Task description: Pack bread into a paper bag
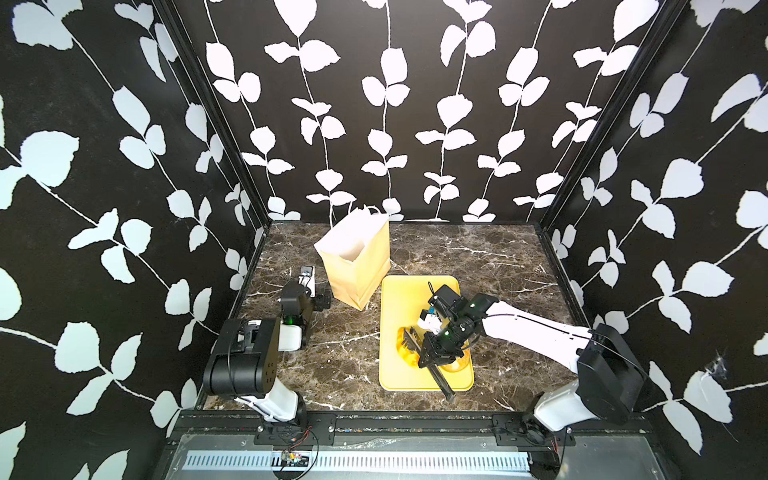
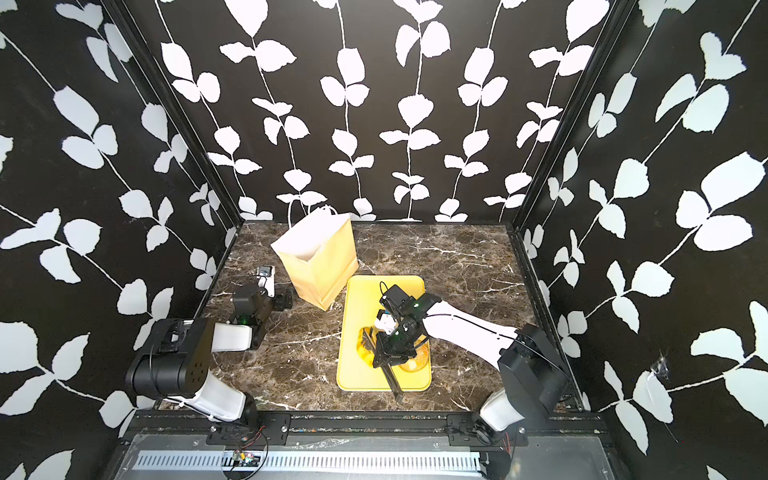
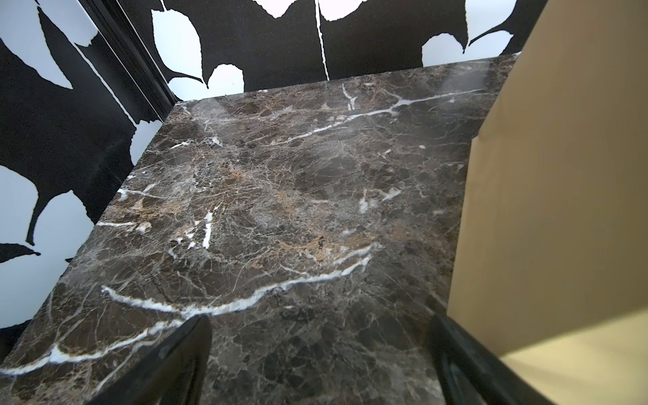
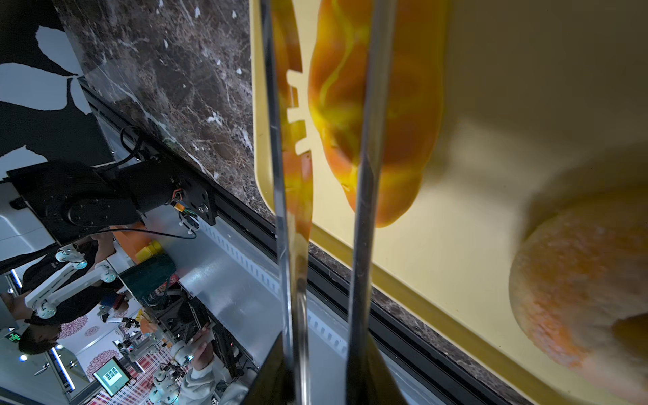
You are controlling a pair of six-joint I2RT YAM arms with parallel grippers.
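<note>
A pair of dark metal tongs (image 1: 441,382) hangs over the yellow tray (image 1: 392,292), with my right gripper shut on it. In the right wrist view one tong arm crosses above the golden croissant (image 4: 411,114) and the other lies to its left; their upper ends are out of frame. A round bread with a hole (image 4: 573,290) lies on the tray to the right. The paper bag (image 1: 358,268) stands upright, its mouth open upward, behind and left of the tray. Beside the bag, my left gripper is open and empty.
Marble tabletop (image 1: 488,248) is free behind and right of the tray. Bare surface also lies between the left arm and the tray. The dark rail (image 1: 376,420) runs along the front edge.
</note>
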